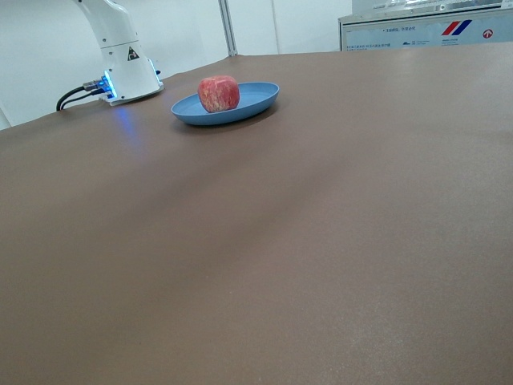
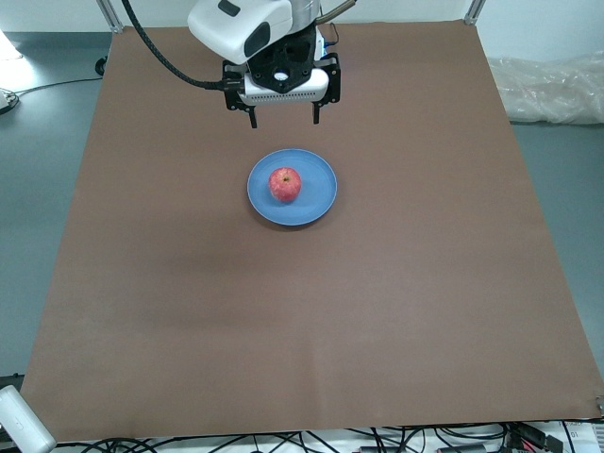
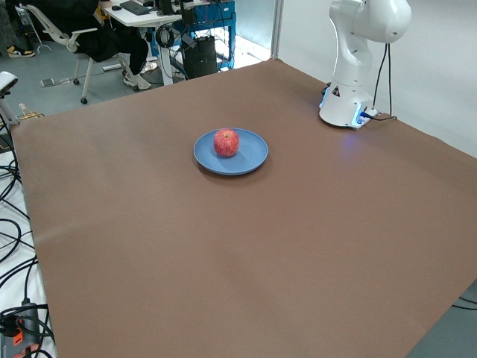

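A red apple point(image 2: 285, 185) rests on a round blue plate point(image 2: 311, 203) on the brown table; both also show in the top view, apple point(image 1: 219, 93) and plate point(image 1: 256, 100), and the right view, apple point(image 3: 226, 142) and plate point(image 3: 250, 155). In the left view my gripper point(image 2: 284, 118) hangs above the table behind the plate, its two black fingers spread apart with nothing visible between them. The gripper is not visible in the top or right views.
The brown table point(image 2: 311, 321) is otherwise bare, with free room all round the plate. The white arm base point(image 3: 344, 104) stands at its far edge in the right view. Cables line the table's near edge in the left view.
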